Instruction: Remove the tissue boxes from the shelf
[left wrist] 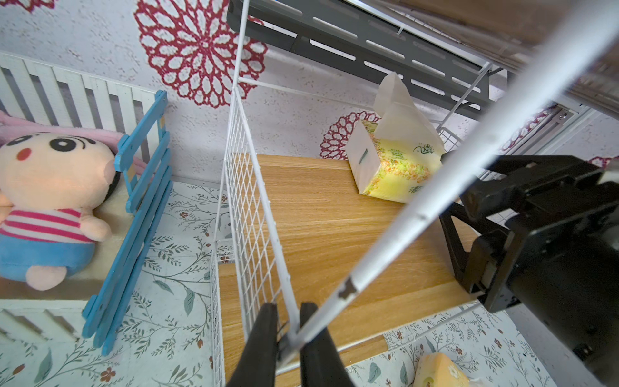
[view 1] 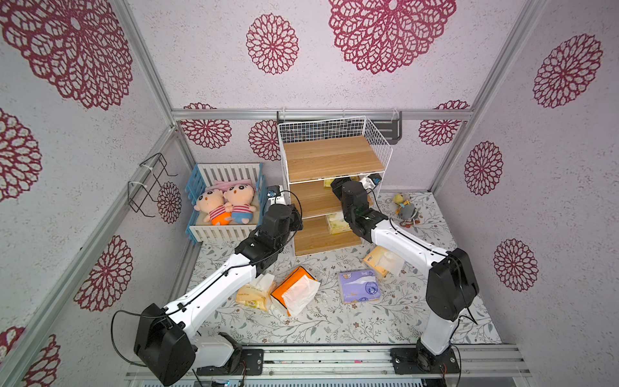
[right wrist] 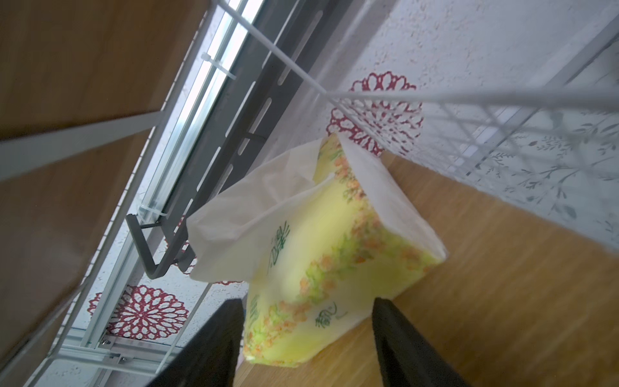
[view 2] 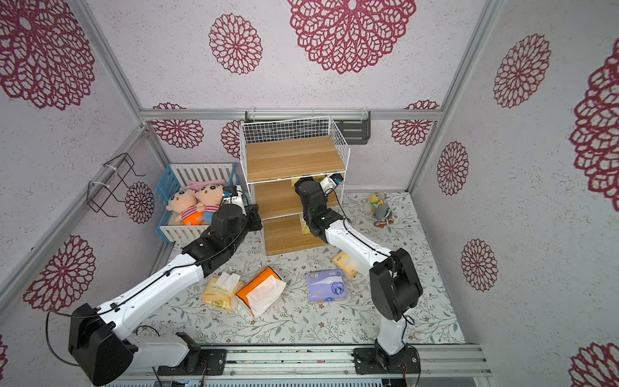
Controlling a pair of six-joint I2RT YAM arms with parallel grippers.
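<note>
The wooden shelf (view 1: 325, 200) has a white wire frame. On its middle board, toward the right side, stands a yellow flowered tissue box (right wrist: 322, 258) with tissue sticking out. My right gripper is open in front of it, the box lying beyond the fingertips and nothing held. Another yellow tissue box (view 1: 337, 222) is on the lowest board, partly hidden by the right arm. In the left wrist view, my left gripper is shut on the shelf's white frame, at the left front corner.
On the floor in front are an orange tissue pack (view 1: 295, 290), a yellow one (view 1: 253, 296), a purple one (view 1: 359, 285) and a light orange one (view 1: 385, 261). Left of the shelf, a crate (view 1: 225, 233) holds plush dolls. A plush duck (view 1: 406, 209) sits at right.
</note>
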